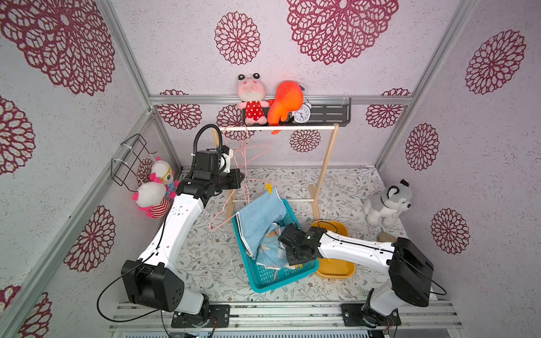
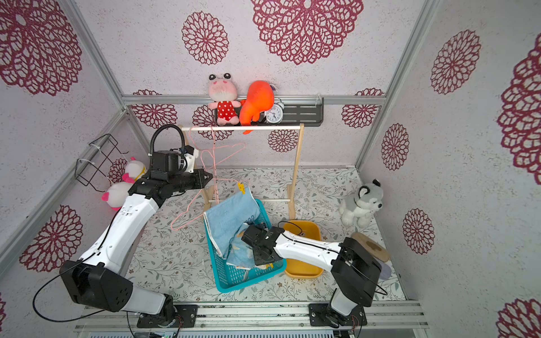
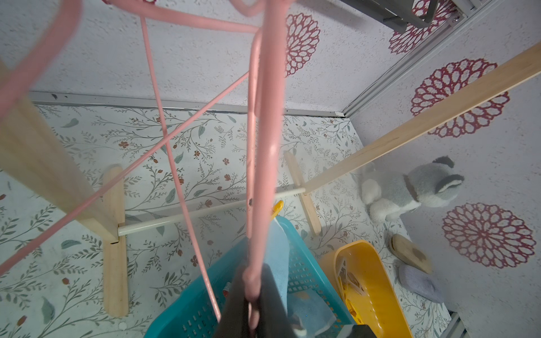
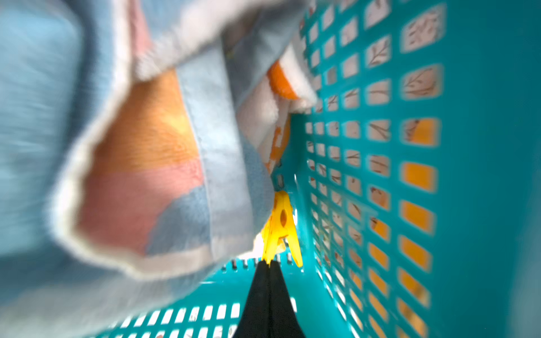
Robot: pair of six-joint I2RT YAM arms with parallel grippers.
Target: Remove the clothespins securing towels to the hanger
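Note:
A yellow clothespin point(image 1: 268, 187) sits at the top corner of a blue towel point(image 1: 262, 217), where it meets the lower pink hanger point(image 1: 218, 225). That towel slopes down into the teal basket point(image 1: 260, 286). My left gripper is shut on the pink hanger's thin rod, which runs down between its fingers. Inside the basket, another yellow clothespin point(image 4: 280, 222) lies beside a crumpled patterned towel point(image 4: 152, 169). My right gripper is shut with nothing between its fingers, its tips close to this clothespin's legs; whether they touch cannot be told.
A yellow bin point(image 1: 338, 269) stands right of the basket and holds clothespins point(image 3: 350, 307). The wooden rack point(image 1: 325, 163) rises behind, with more pink hanger wire point(image 1: 259, 149) on its bar. A plush husky point(image 1: 388, 204) sits at the right; floor is clear left of the basket.

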